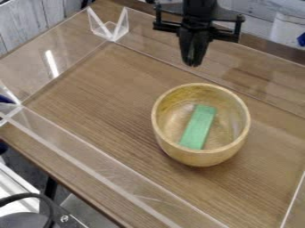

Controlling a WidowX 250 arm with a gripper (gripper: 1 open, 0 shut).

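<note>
A cream-coloured round bowl (167, 134) rests on the wooden table (84, 89) at the centre right, with a green rectangular block (198, 126) lying inside it. The black gripper (191, 55) is raised at the top centre, above and behind the bowl, clear of it. Its fingertips are small and dark; whether they are open or shut is hard to tell.
A clear folded plastic piece (109, 25) stands at the upper left. Black cables and hardware (27, 216) are at the lower left corner. The table's left part and the area right of the bowl are clear.
</note>
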